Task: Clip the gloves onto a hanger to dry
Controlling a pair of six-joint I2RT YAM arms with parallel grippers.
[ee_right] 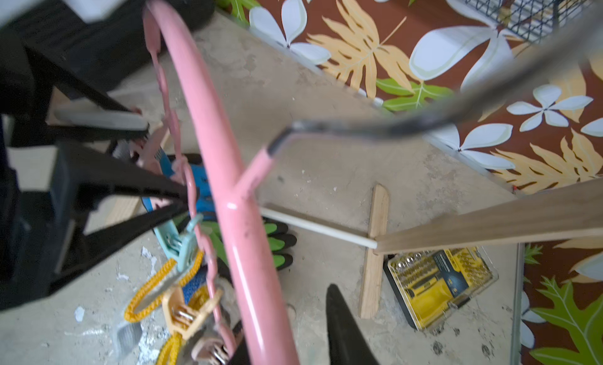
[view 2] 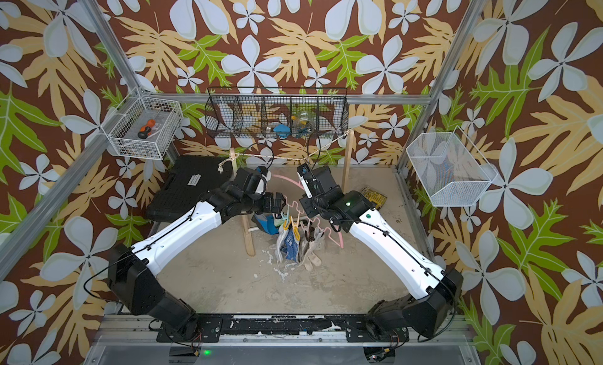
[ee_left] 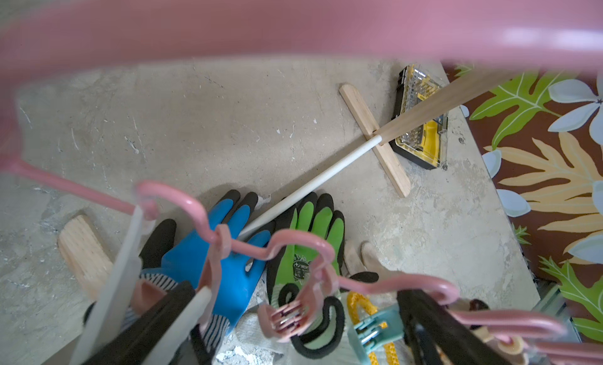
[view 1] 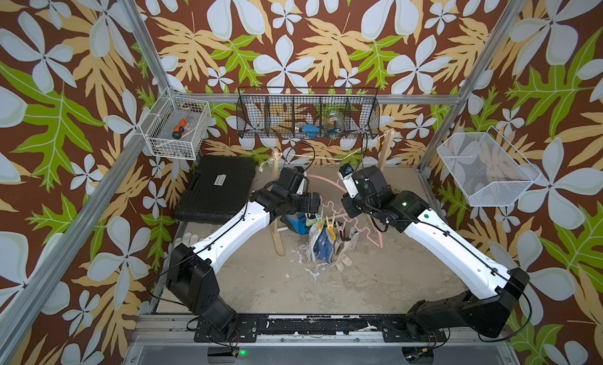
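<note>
The pink clip hanger [view 1: 372, 233] hangs by its dark hook [ee_right: 377, 123] from the line between two wooden posts. Below its wavy bar, in the left wrist view, are a blue glove [ee_left: 207, 252] and a green-black glove [ee_left: 302, 255]. A pink clip [ee_left: 292, 318] sits at the green glove's cuff, and a teal clip [ee_left: 377, 330] holds a yellow cuff. A blue patterned glove [view 1: 323, 245] hangs in front. My left gripper stands open around the bar and clips. My right gripper is partly open, the hanger's thick outer frame [ee_right: 235, 220] passing by its fingers.
A yellow-black bit case [ee_right: 439, 280] lies beside the right post's foot [ee_right: 375, 252]. The black case [view 1: 216, 186] is at the back left. A wire basket [view 1: 307, 117] hangs behind the line. The front of the table [view 1: 377, 286] is clear.
</note>
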